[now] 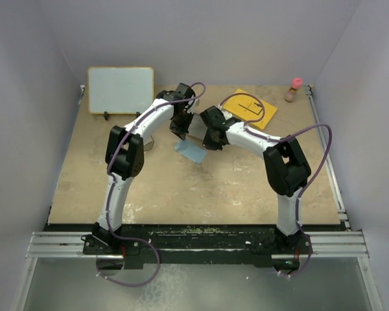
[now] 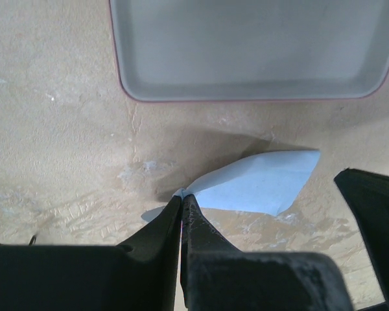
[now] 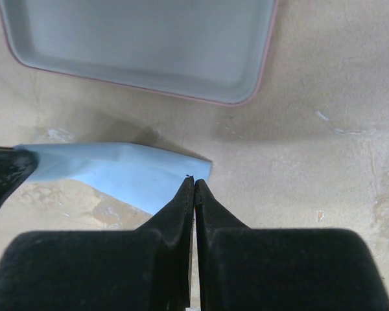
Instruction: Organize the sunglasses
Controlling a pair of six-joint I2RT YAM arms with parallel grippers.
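A light blue cloth [image 1: 191,151] lies low between my two arms. In the left wrist view the cloth [image 2: 259,181] bunches up at the tips of my left gripper, which is shut on it, and a small end pokes out on the other side. My right gripper is shut, its tips over the cloth's far corner; nothing shows between them, and in the left wrist view a gap separates it from the cloth. Just beyond the cloth sits an empty grey tray [image 2: 259,52]. A thin-rimmed, glassy thing [image 1: 149,144], possibly the sunglasses, is partly hidden by my left arm.
A white board [image 1: 121,91] stands at back left. A yellow sheet [image 1: 259,105] lies at back right, near a pink-topped bottle [image 1: 294,87]. Both grippers are close together. The front of the table is clear.
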